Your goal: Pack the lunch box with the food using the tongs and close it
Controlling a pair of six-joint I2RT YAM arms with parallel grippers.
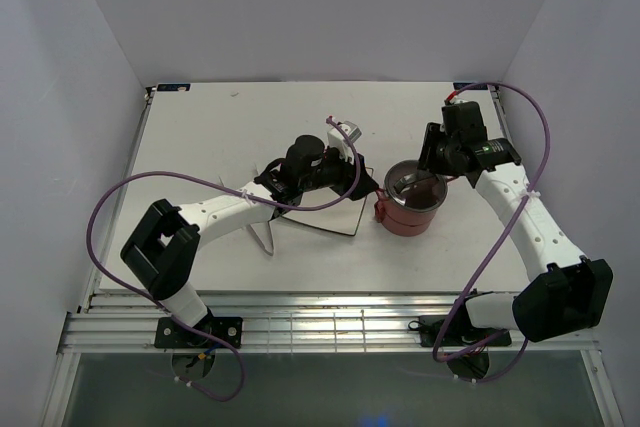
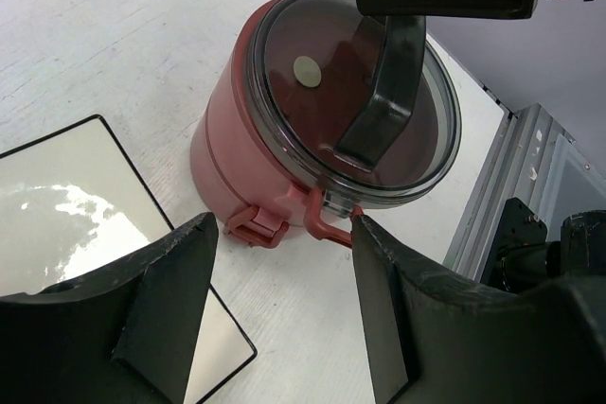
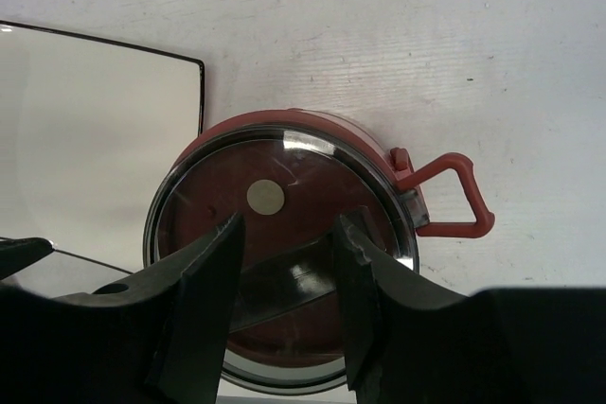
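The round red lunch box (image 1: 405, 220) stands upright on the right half of the table, its clear lid (image 2: 308, 115) in place with a silver rim. Across the lid runs a dark handle (image 3: 284, 286). My right gripper is over it, fingers apart on either side of the handle and not closed on it. At the box's left side is my left gripper. Its fingers are apart, with a red clasp (image 2: 258, 224) and a red loop (image 2: 324, 224) at their tips; whether they grip these is unclear. Inside the box nothing can be made out.
A white board with a dark edge (image 2: 76, 215) lies left of the box, partly under my left arm. A thin white piece (image 1: 262, 239) rests left of it. The back of the table (image 1: 270, 122) is clear.
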